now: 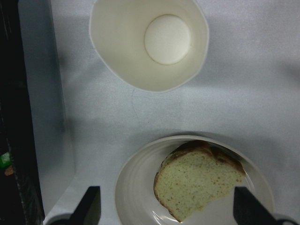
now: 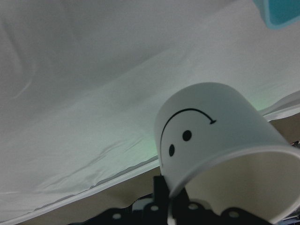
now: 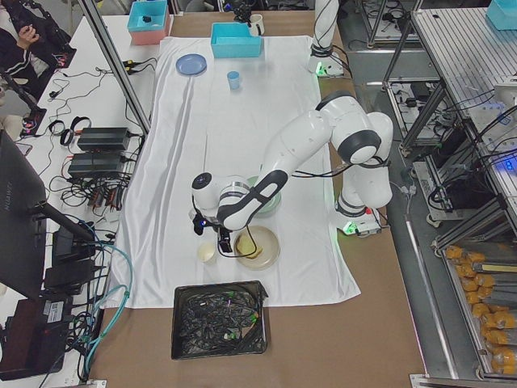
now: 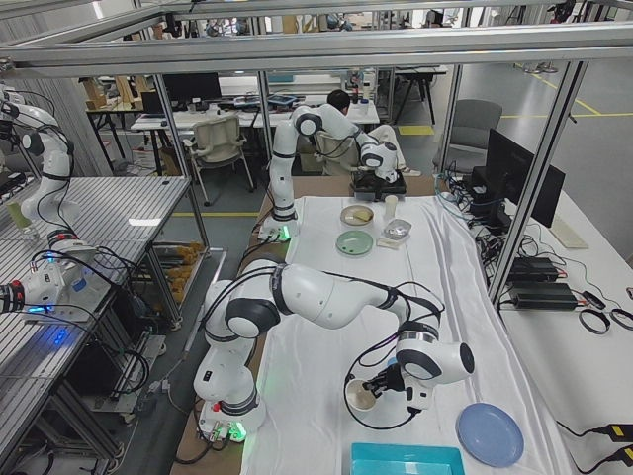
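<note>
My right gripper is shut on the rim of a white cup (image 2: 215, 126) with a drawn face, held tilted by the teal bin (image 3: 236, 47) at the far end. My left gripper hangs open with nothing between its fingers, above a beige plate (image 1: 129, 197) that holds a piece of bread (image 1: 197, 183). A cream cup (image 1: 112, 42) stands beside that plate.
A blue plate (image 3: 191, 65) and blue cup (image 3: 233, 80) sit on the white cloth at the far end. A green plate (image 4: 354, 240) lies under the left arm. A black tray (image 3: 218, 322) is at the near edge.
</note>
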